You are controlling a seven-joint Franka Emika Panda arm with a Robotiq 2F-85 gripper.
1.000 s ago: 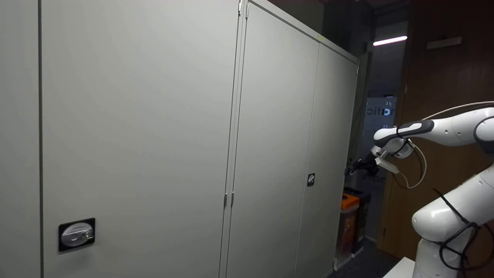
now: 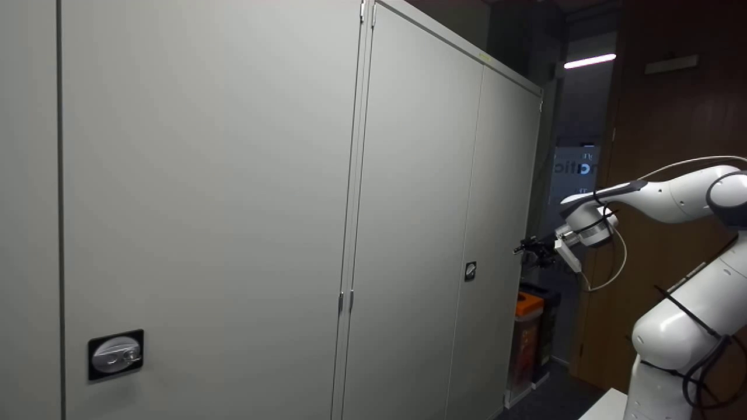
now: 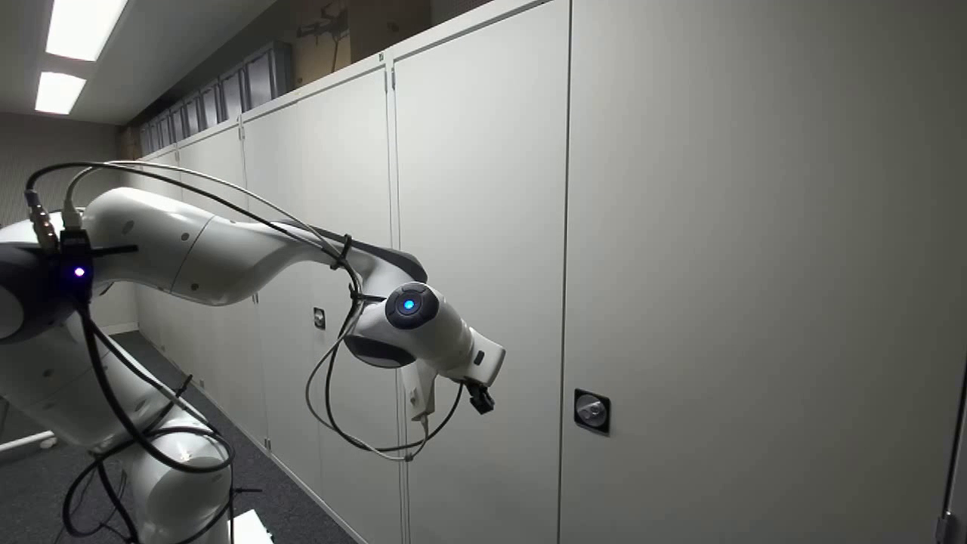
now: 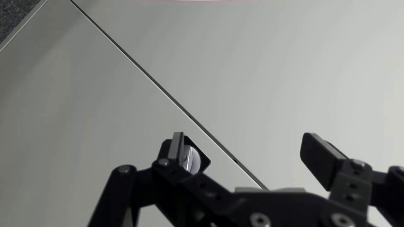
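My gripper stands open in the wrist view, its two black fingers wide apart and nothing held between them. Beyond its left finger [image 4: 176, 145] shows a round silver cabinet latch [image 4: 195, 159] on a black plate, partly covered by that finger. A dark door seam runs diagonally past the latch and through the gap between the fingers. In exterior view 1, the gripper [image 2: 522, 249] points toward the tall grey cabinet [image 2: 413, 175]. In exterior view 2, a latch [image 3: 591, 412] sits on the cabinet right of the small visible part of the gripper [image 3: 482, 399].
Another latch [image 2: 115, 356] is on the nearer door. Bins, one with an orange lid [image 2: 529, 304], stand beyond the cabinet's end. Loose cables [image 3: 349, 426] hang from the wrist. The cabinet doors are shut; carpet [image 4: 13, 17] shows at a corner of the wrist view.
In exterior view 1 my arm has reached left, bringing the gripper closer to the cabinet. The cabinet doors and latches look the same.
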